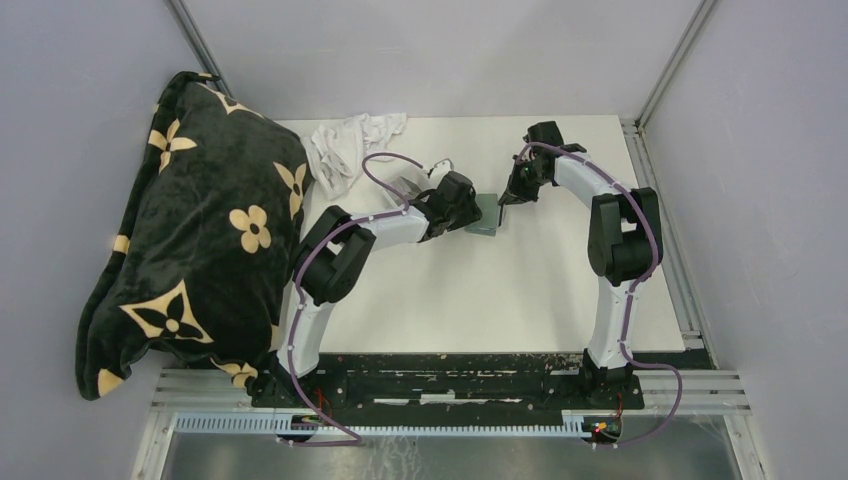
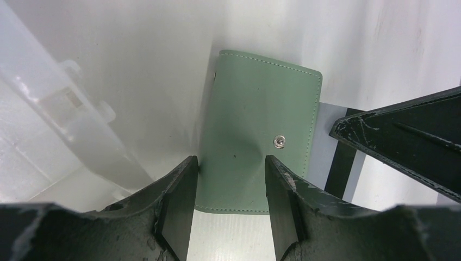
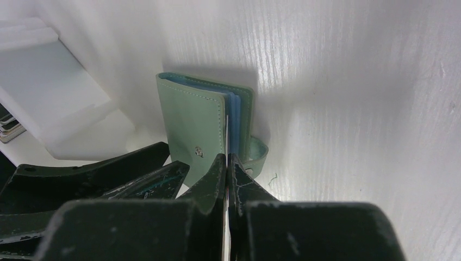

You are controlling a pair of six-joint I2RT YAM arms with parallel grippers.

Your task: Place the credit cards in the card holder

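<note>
The green card holder point(image 2: 255, 109) lies on the white table, snap facing up in the left wrist view, with blue inner sleeves at its open side in the right wrist view. A grey card with a black stripe point(image 2: 326, 136) meets that side edge-on; my right gripper is shut on it. My left gripper is over the holder's near part, part open, one fingertip at the holder's left edge, the other over its surface. Whether it touches is unclear.
A translucent tray is left of the holder, with a stack of cards point(image 3: 8, 125) in the right wrist view. A white cloth point(image 1: 350, 145) lies at the back left, a dark patterned blanket point(image 1: 190, 240) further left. The front table point(image 1: 480, 300) is clear.
</note>
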